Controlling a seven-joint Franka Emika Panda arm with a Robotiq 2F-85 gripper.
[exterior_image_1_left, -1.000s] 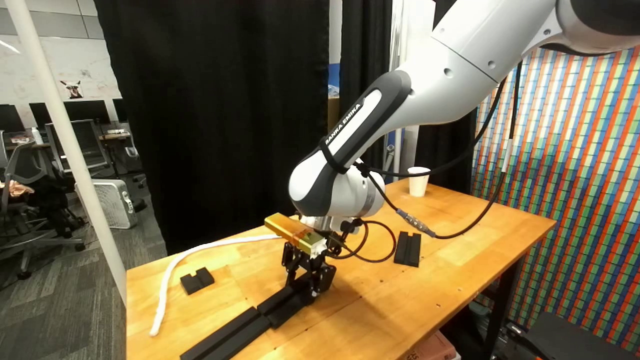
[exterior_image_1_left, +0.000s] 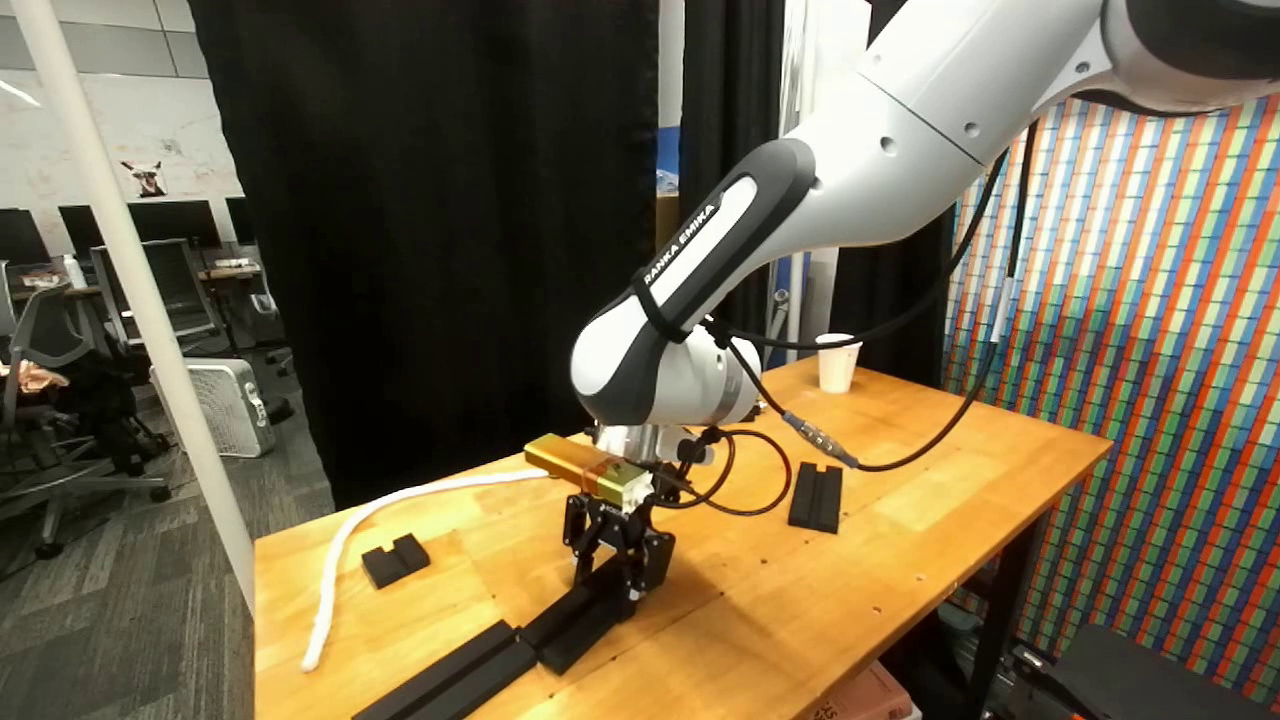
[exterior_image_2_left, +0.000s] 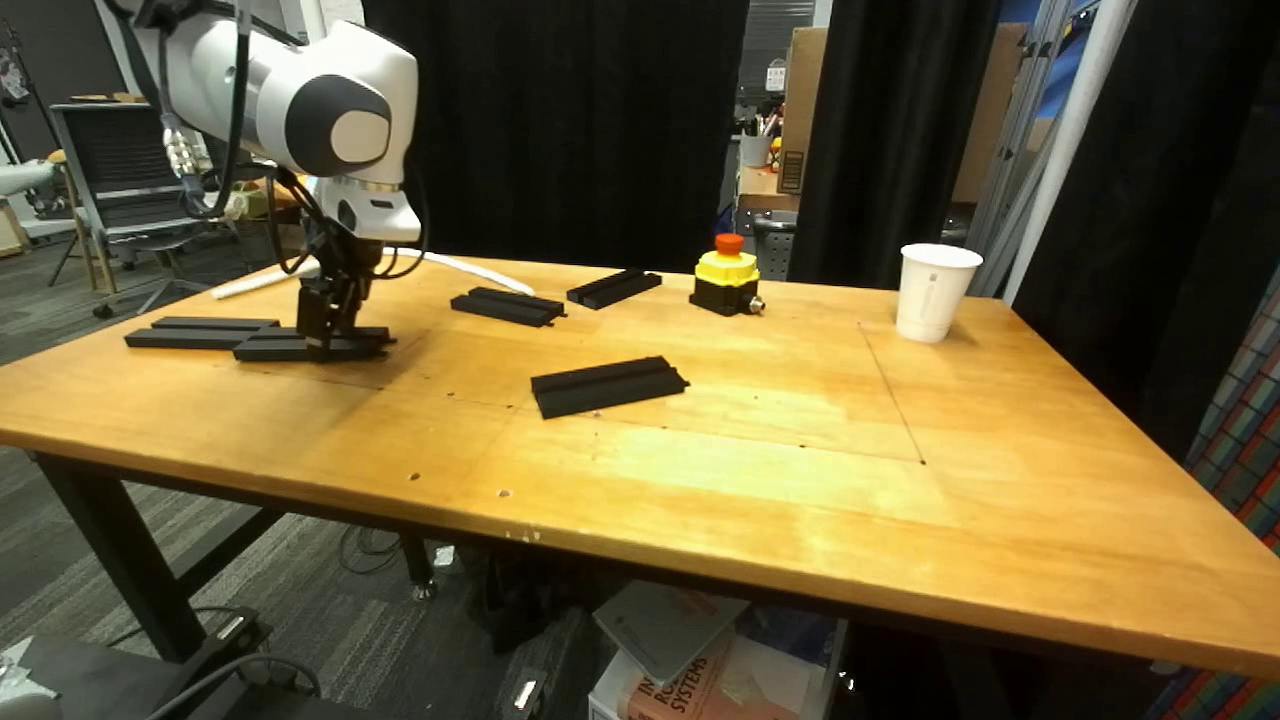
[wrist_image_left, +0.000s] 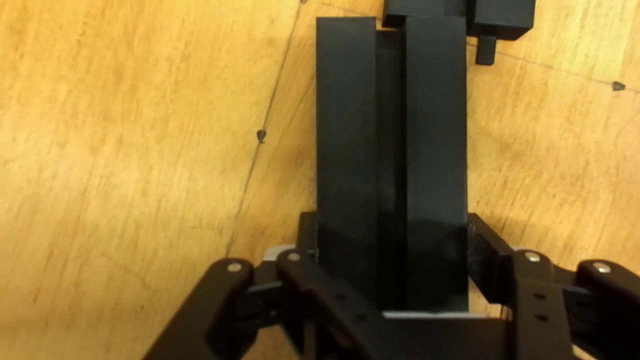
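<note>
My gripper is shut on a long black grooved block (wrist_image_left: 436, 150), one finger on each long side near its closer end. The far end of this block is near a second black grooved block (wrist_image_left: 501, 15), which sits offset to the right in the wrist view. A small peg sticks out from that second block's near end, beside the held block. In exterior view 1 the held block (exterior_image_1_left: 566, 636) lies low at the table surface, roughly in line with the second block (exterior_image_1_left: 450, 678) but shifted sideways. Whether their ends touch cannot be told.
Other black grooved blocks lie apart: one in the middle (exterior_image_2_left: 609, 386), two farther back (exterior_image_2_left: 509, 306) (exterior_image_2_left: 614, 288). A white cord (exterior_image_1_left: 330, 588), an emergency-stop button (exterior_image_2_left: 726, 278) and a paper cup (exterior_image_2_left: 936, 292) are also on the table (exterior_image_2_left: 960, 480). Its right side is largely clear.
The arm has moved slightly to the left, and the held block's end has shifted a little towards the camera of exterior view 1. A small step now shows between the two blocks.
</note>
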